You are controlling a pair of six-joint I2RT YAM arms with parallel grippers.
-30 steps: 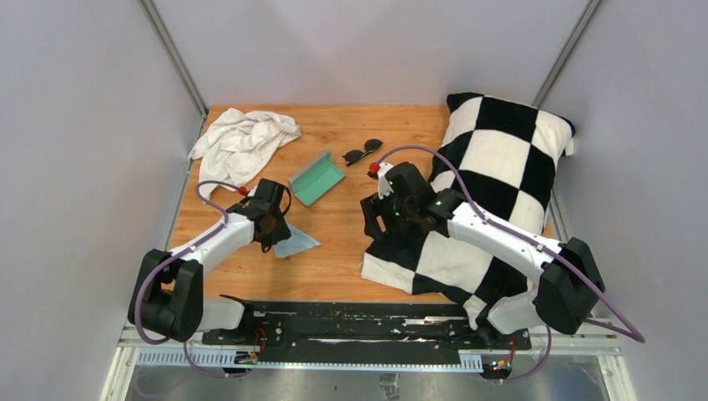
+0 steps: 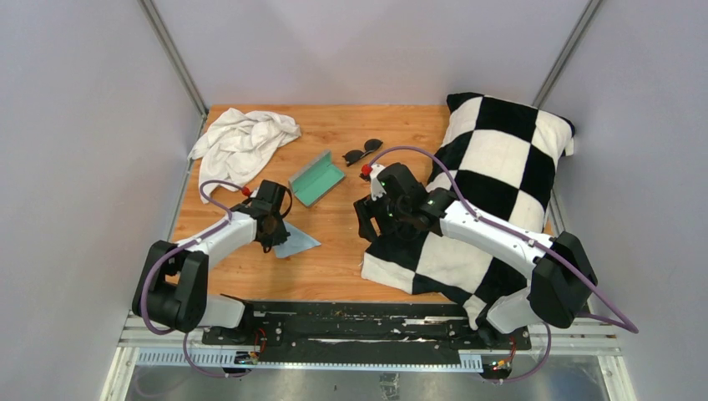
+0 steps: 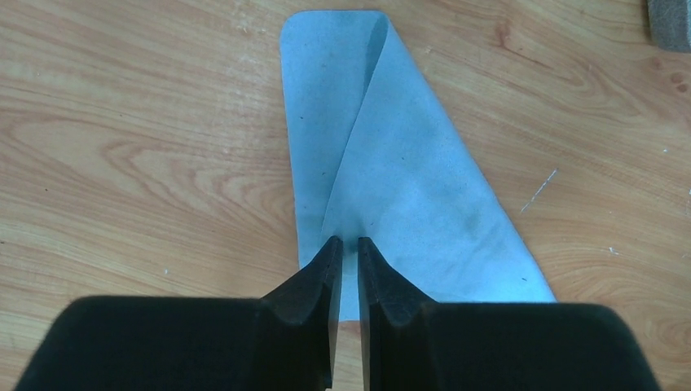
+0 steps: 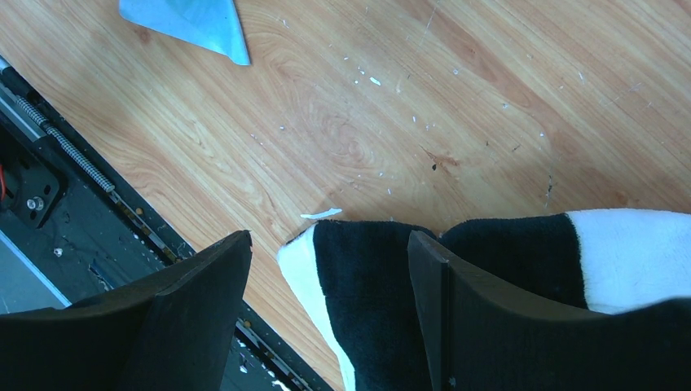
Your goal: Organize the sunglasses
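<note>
Dark sunglasses (image 2: 363, 151) lie folded towards the back middle of the table. In front of them and to the left stands a green-lined case (image 2: 316, 180), its lid up and nothing inside. A light blue cloth (image 3: 407, 179) lies part folded under my left gripper, whose fingertips are close together over it with a narrow gap between. Whether they touch the cloth is unclear. My right gripper stands open above the corner of the checkered blanket (image 4: 367, 285), with nothing held.
A crumpled white cloth (image 2: 244, 142) occupies the back left. The black-and-white checkered blanket covers much of the right side, partly beneath the right arm. Bare wood shows in the middle, between the case and the blanket.
My right arm has shifted slightly left since a second ago. The left arm has moved only a little, and the sunglasses, case and blue cloth look unmoved.
</note>
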